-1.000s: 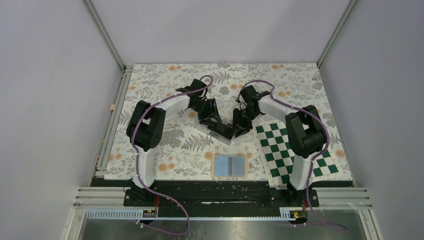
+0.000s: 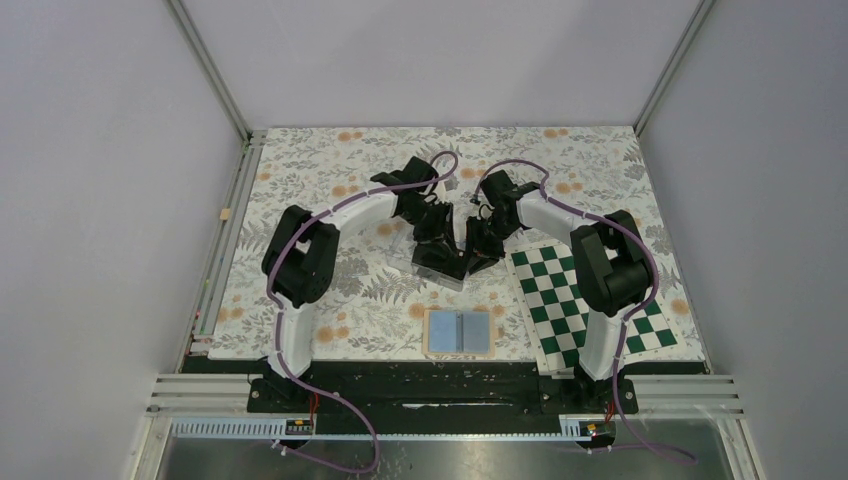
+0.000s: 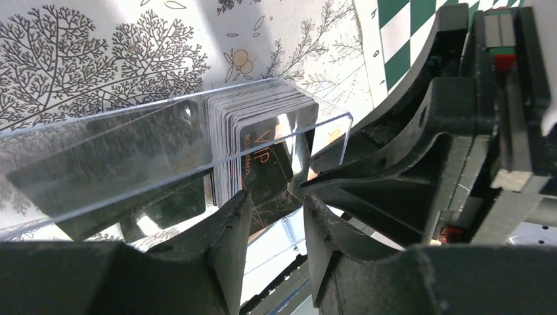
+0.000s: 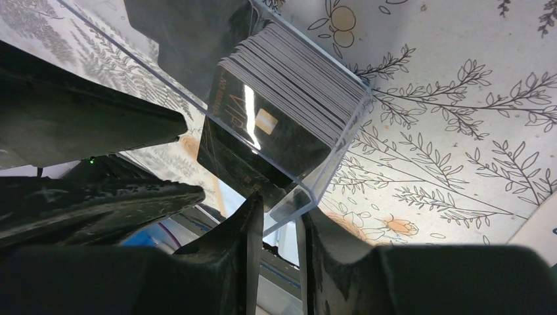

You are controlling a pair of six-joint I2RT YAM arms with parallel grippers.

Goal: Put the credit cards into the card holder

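Observation:
A clear plastic box (image 3: 164,167) lies at mid-table under both grippers. Inside it black cards (image 4: 269,121) marked VIP lean in a tight stack, with more dark cards (image 3: 157,207) beyond them. Over the box my left gripper is part open, its fingers apart in front of the cards, with no card visibly gripped. At the box's right end my right gripper shows a narrow gap between its fingers. The box's clear corner passes behind that gap; contact is unclear. A flat blue two-panel piece (image 2: 459,332), possibly the card holder, lies near the front edge.
A green and white checkered board (image 2: 555,305) lies on the right, partly under the right arm. Both grippers stand close together over the box. Patterned table (image 2: 350,320) is free to the left and behind.
My left gripper has moved right over the box, closer to the right gripper. The right arm looks unmoved, and the box has turned a little, its left end swinging toward the front.

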